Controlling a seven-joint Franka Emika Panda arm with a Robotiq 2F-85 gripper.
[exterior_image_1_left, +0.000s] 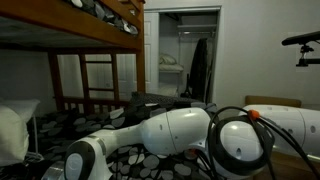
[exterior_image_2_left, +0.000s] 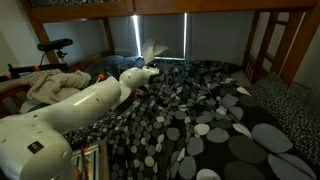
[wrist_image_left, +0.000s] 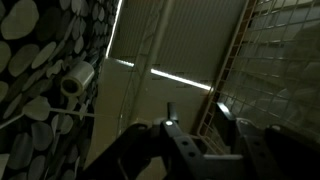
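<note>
In the wrist view my gripper shows dark against a dim background, its fingers apart and nothing visible between them. Off to its left, a pale cylindrical item lies on the dotted bedding. Near it rests a light spoon-like utensil. A wire rack stands to the right of the fingers. From the second exterior view, the white arm reaches in from the left over the bed; its gripper end is too small and dark to make out. Exterior view 1 does not show the fingers.
Black bedding with grey dots covers the bed, with wide free room to the arm's right. A wooden bunk frame overhangs at the left. Whitish cloth lies at the far left. Behind stands an open closet.
</note>
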